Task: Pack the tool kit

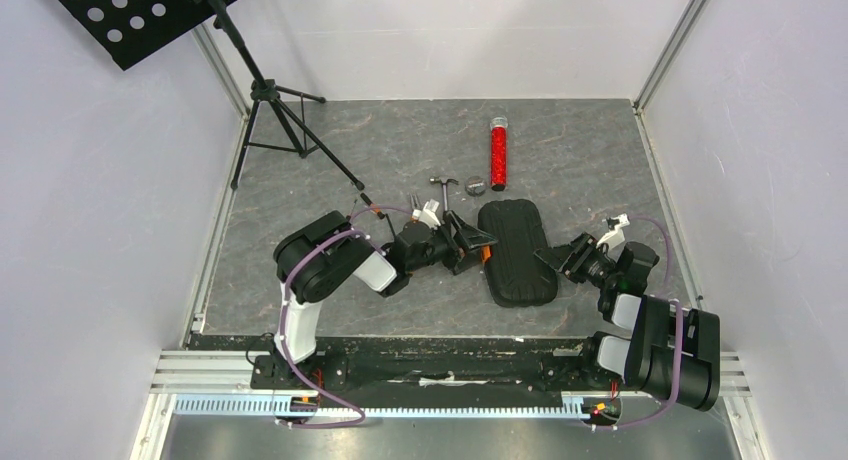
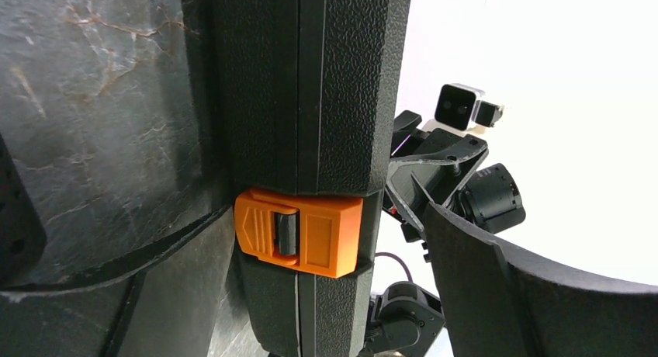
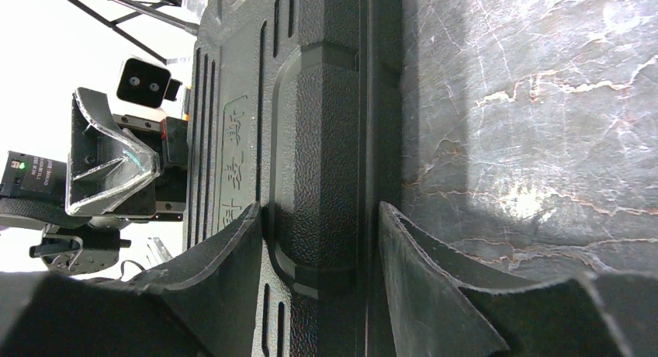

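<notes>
The black tool case (image 1: 517, 253) lies closed on the floor, with an orange latch (image 2: 318, 233) on its left side. My left gripper (image 1: 477, 242) is open at that latch, one finger on either side of it in the left wrist view. My right gripper (image 1: 550, 258) is at the case's right edge; in the right wrist view its fingertips flank the raised edge (image 3: 314, 171), but I cannot tell whether they grip it. A hammer (image 1: 444, 188), a round tin (image 1: 475, 186) and a red tube (image 1: 499, 155) lie behind the case.
A black music stand (image 1: 267, 90) stands at the back left, its legs on the floor. White walls surround the grey floor (image 1: 590, 150). Other small tools lie partly hidden behind my left arm.
</notes>
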